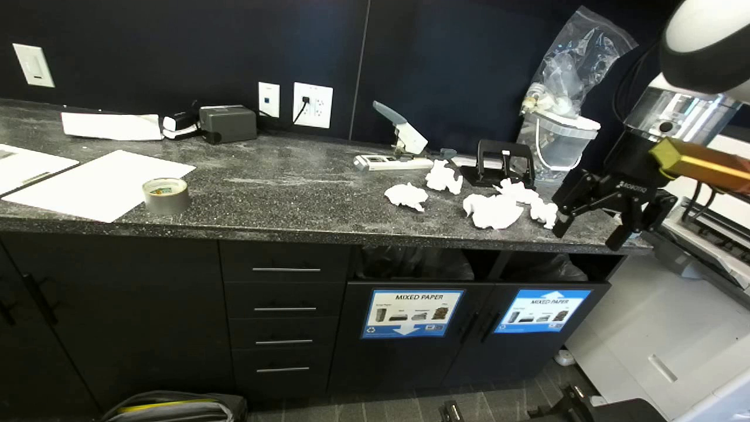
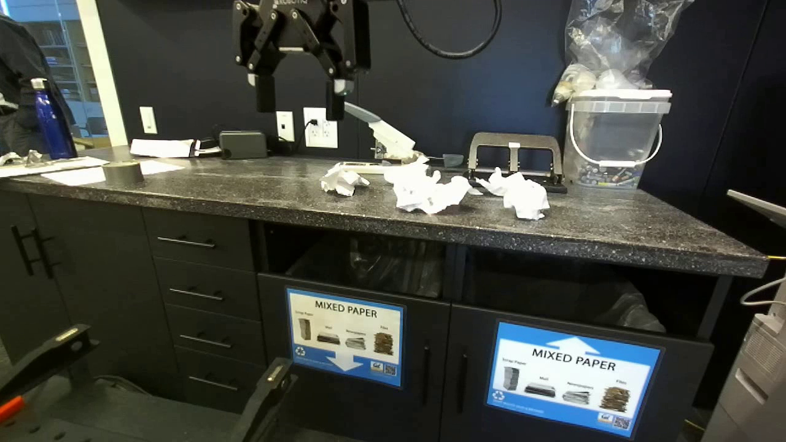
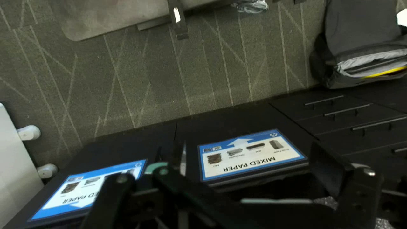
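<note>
My gripper [image 1: 589, 238] stands open, with nothing between its fingers. In exterior view 2 the gripper [image 2: 300, 99] hangs high, well above the counter surface. Several crumpled white papers lie on the dark counter: a single wad [image 1: 406, 196] to the left, another wad [image 1: 443, 176] behind it, and a larger clump [image 1: 493, 210] nearer the front edge. Exterior view 2 shows paper lumps [image 2: 524, 196] in front of the hole punch too. The wrist view looks down past my fingers [image 3: 328, 168] at the cabinet fronts and floor; no crumpled paper shows there.
A white stapler [image 1: 408, 144] with its arm raised and a black hole punch [image 1: 504, 160] stand behind the papers. Farther right is a clear bucket [image 2: 615, 140]. Two bin openings sit under the counter, above mixed-paper signs [image 2: 573, 377]. A tape roll [image 1: 166, 196] lies left; mid-counter is clear.
</note>
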